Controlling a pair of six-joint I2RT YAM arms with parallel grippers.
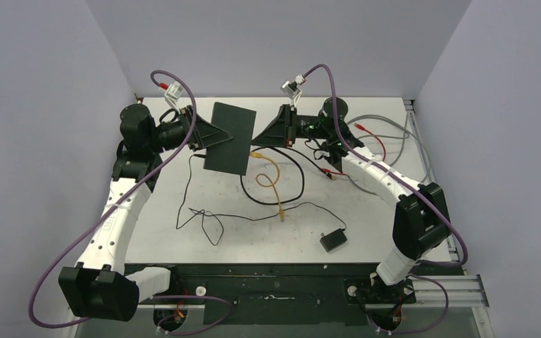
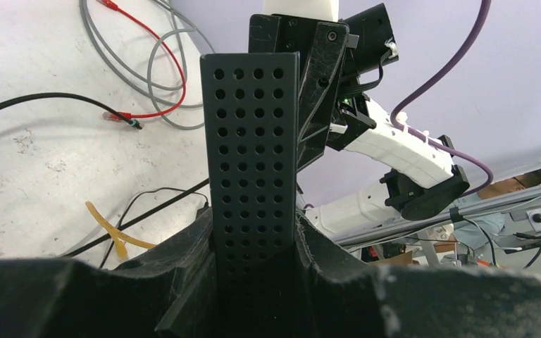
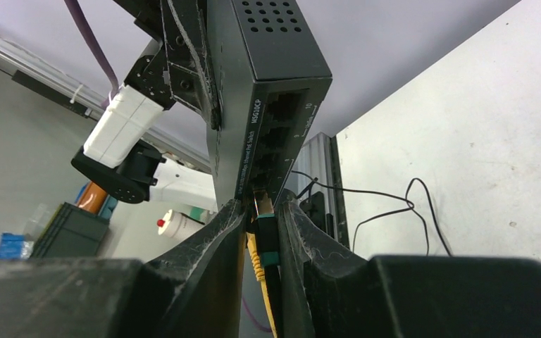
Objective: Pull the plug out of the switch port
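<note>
The dark flat switch [image 1: 229, 139] is held up above the table, its face with ports [image 3: 273, 130] turned toward my right gripper. My left gripper is shut on the switch. At the lowest port in the right wrist view is a black cable's plug [image 3: 268, 239] with a green band; its clear tip [image 3: 263, 203] shows at the port mouth, and how deep it sits cannot be told. My right gripper has its fingers [image 3: 208, 264] on both sides of the plug, with a gap on the left side.
Below lie a yellow cable [image 1: 273, 184], a black cable loop [image 1: 301, 184] and a power adapter [image 1: 333, 240] with a thin cord. Grey cables [image 1: 423, 151] and a red cable [image 1: 382, 146] lie at the right. The table's front right has the power adapter on it.
</note>
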